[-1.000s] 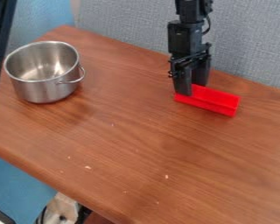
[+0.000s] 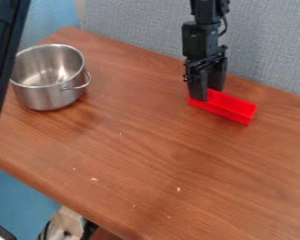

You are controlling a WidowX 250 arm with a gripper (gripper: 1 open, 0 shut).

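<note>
A red oblong object [image 2: 228, 109], long and low, lies on the right rear of the wooden table. My black gripper [image 2: 206, 90] hangs from above, lowered onto the left end of the red object, with its fingertips at or just over it. Whether the fingers are open or closed on it is too small and dark to tell.
A steel pot [image 2: 50, 80] with side handles stands at the left of the table [image 2: 140, 178]. A grey panel [image 2: 265, 37] runs behind the table. The middle and front of the tabletop are clear. A dark bar crosses the left edge of the view.
My gripper has shifted very slightly to the right over the last second. The red object and the pot look unmoved.
</note>
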